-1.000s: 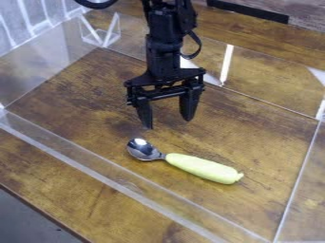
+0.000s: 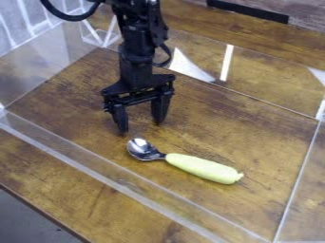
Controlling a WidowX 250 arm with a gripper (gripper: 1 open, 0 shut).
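My black gripper (image 2: 139, 109) hangs over the wooden surface just behind a spoon, its two fingers apart with nothing visible between them. The spoon has a shiny metal bowl (image 2: 143, 149) and a thick pale yellow-green handle (image 2: 200, 167) that points toward the lower right. The spoon lies on the wood, a little in front of the fingertips.
Clear plastic edges run along the left, front and right of the wooden surface. A pale, clear piece (image 2: 188, 63) is at the back, behind the arm. The wood right of the gripper is free.
The gripper has shifted a little to the left, and its fingers look closer together than a second ago. The spoon has not visibly moved.
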